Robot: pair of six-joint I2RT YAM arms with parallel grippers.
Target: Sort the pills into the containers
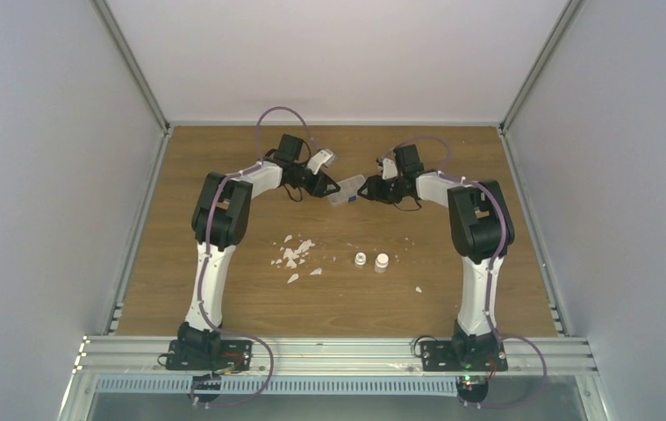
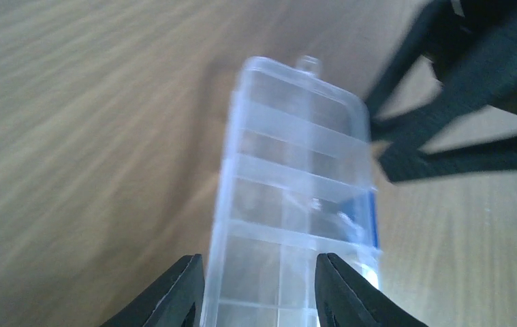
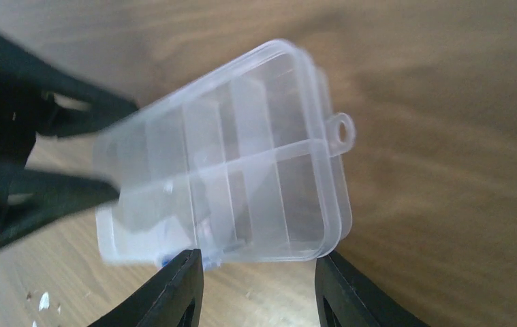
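A clear plastic compartment box [image 1: 347,189] with a blue latch lies turned at an angle on the wooden table, between the two arms. My left gripper [image 1: 336,187] is open at the box's left end; in the left wrist view that end appears between its fingers. At the right end, my right gripper [image 1: 362,189] also stands open, the box's corner showing ahead of its fingers [image 3: 174,289]. Whether any finger touches the box I cannot tell. Two small white-capped bottles, one smaller [image 1: 360,260] and one larger [image 1: 382,262], stand upright nearer the front.
Several white flakes [image 1: 292,254] are scattered left of the bottles, and a single flake [image 1: 418,289] lies to their right. Both grippers are close together around the box. The wooden table [image 1: 347,311] is clear toward its front edge.
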